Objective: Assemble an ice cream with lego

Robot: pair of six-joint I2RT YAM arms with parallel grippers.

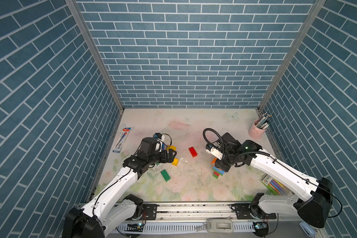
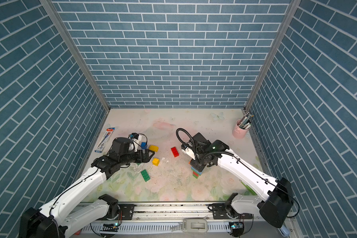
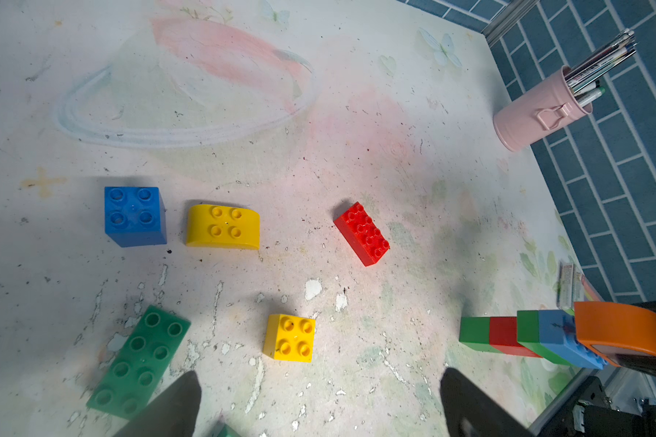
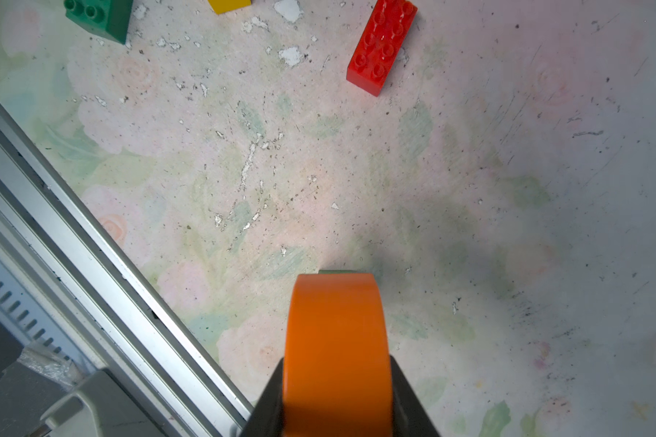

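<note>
My right gripper is shut on an orange rounded brick (image 4: 335, 327), which hides most of what lies below it in the right wrist view. In the left wrist view this orange brick tops an upright column: beneath come a blue brick (image 3: 559, 335), a green brick (image 3: 529, 327), a red brick (image 3: 504, 333) and a small green brick (image 3: 475, 331). How firmly orange and blue are joined, and whether the bottom touches the table, I cannot tell. Over the left side, my left gripper stands open and empty above a small yellow brick (image 3: 290, 337).
Loose on the table are a blue brick (image 3: 132, 216), a curved yellow brick (image 3: 222, 227), a red brick (image 3: 363, 234) and a long green brick (image 3: 140, 362). A pink pen cup (image 1: 256, 130) stands back right, a marker pack (image 1: 275, 184) front right. The back table is clear in the middle, with a flat packet at the left and the pen cup at the right.
</note>
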